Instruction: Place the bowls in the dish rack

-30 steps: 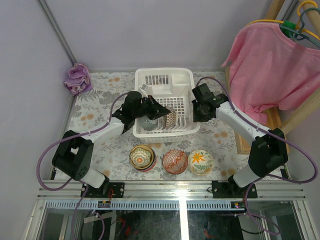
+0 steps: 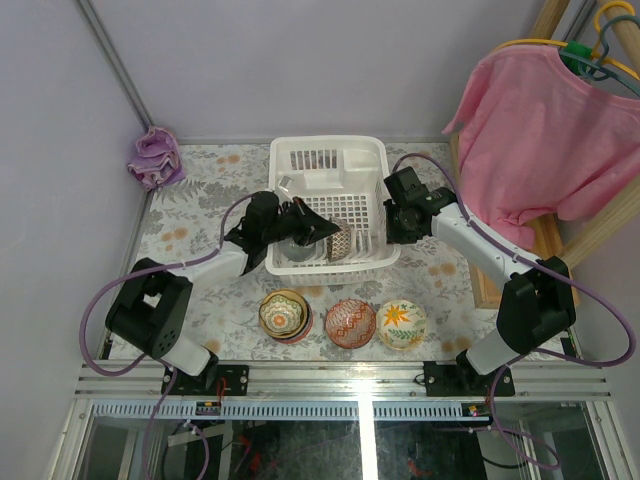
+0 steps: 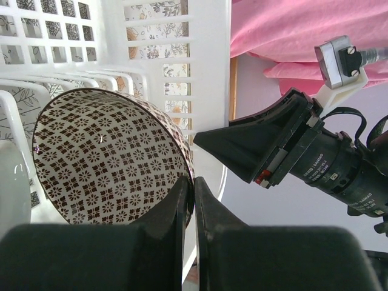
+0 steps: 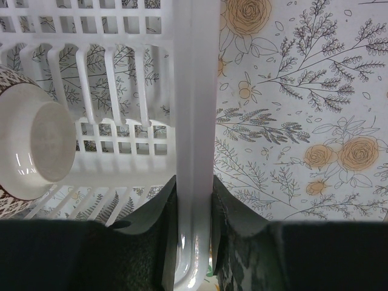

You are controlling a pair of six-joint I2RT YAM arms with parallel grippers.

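Observation:
A white dish rack (image 2: 325, 160) holds a brown-patterned bowl (image 2: 338, 240), standing on edge. In the left wrist view my left gripper is shut on that bowl's rim (image 3: 109, 157). A pale bowl or plate (image 3: 12, 182) is beside it in the slots. My right gripper is shut on the rack's right rim (image 4: 195, 91). In front of the rack sit a stack of bowls (image 2: 283, 315), a red patterned bowl (image 2: 348, 323) and a flowered bowl (image 2: 401, 325).
A pink shirt (image 2: 540, 130) hangs on a wooden stand at the right. A purple cloth (image 2: 155, 158) lies at the back left. The floral surface is bare either side of the rack.
My left gripper has moved slightly down and to the front over the rack with the patterned bowl. The right arm stays still on the rim.

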